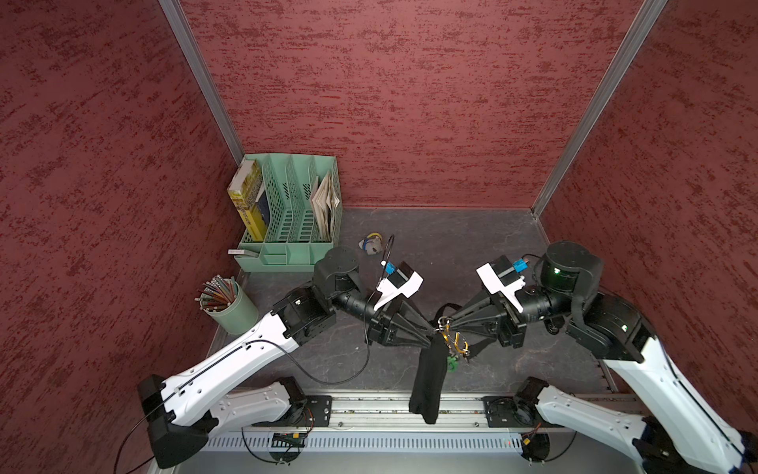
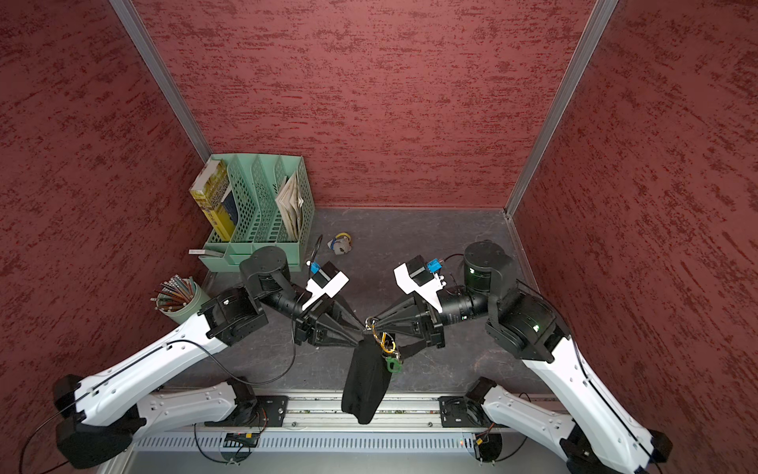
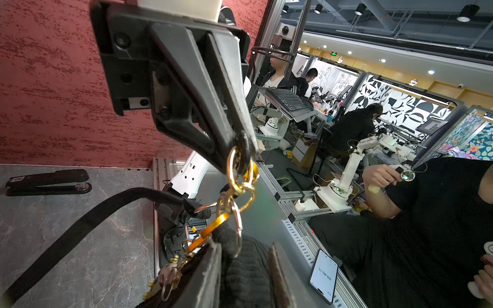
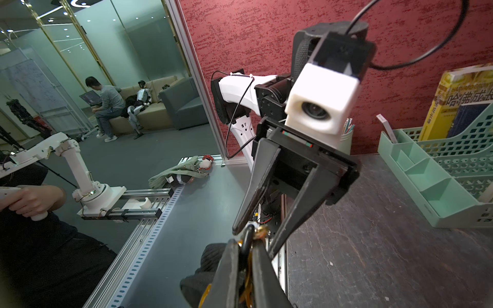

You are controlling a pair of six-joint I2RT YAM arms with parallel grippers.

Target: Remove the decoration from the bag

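Observation:
The black bag (image 1: 428, 377) hangs at the front of the bench, its black strap (image 3: 77, 231) trailing behind. At its top dangle gold and silver rings and clasps (image 2: 385, 341), with a green piece (image 2: 394, 365). My right gripper is shut on the metal clasp at the top; in the left wrist view its fingertips meet at the gold ring. My left gripper faces it, fingers part open around the bag's dark fabric beside the rings; whether they touch it is unclear.
A green file organizer (image 1: 288, 252) with books stands at the back left, a pen cup (image 1: 235, 314) in front of it. A small grey object (image 2: 340, 243) lies near the organizer. The back right of the bench is clear.

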